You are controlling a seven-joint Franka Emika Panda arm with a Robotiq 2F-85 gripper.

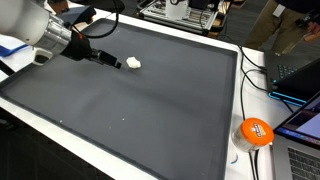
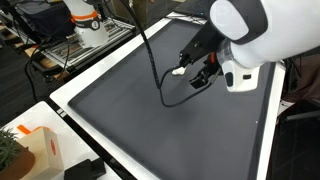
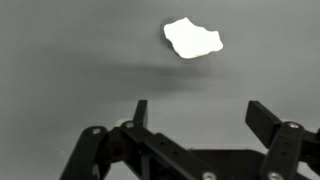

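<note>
A small white crumpled piece lies on the dark grey tabletop. From the wrist camera the same white piece shows ahead of the fingertips, above the middle of the picture. My gripper is open, its two black fingers wide apart with only bare table between them. In exterior view 1 the gripper hangs to the left of the white piece, apart from it. Exterior view 2 shows the white piece beside the black gripper, partly close behind it.
An orange-lidded jar stands on the white table edge at the right, near laptops and cables. Most of the grey tabletop is bare.
</note>
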